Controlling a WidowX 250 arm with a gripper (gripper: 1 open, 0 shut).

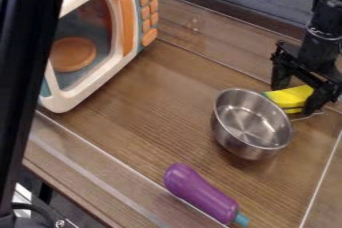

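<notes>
My black gripper (pixel 297 80) hangs at the right edge, open, its fingers down around a yellow object (pixel 289 96), perhaps a banana or a toy, which lies on the wooden counter (pixel 134 132) just behind a steel pot (pixel 249 124). Whether the fingers touch it, I cannot tell. The far end of the yellow object is partly hidden by the gripper.
A toy microwave (pixel 124 12) with an orange plate inside stands at the upper left. A purple toy vegetable (pixel 198 191) lies at the front. The counter between the microwave and the pot is clear.
</notes>
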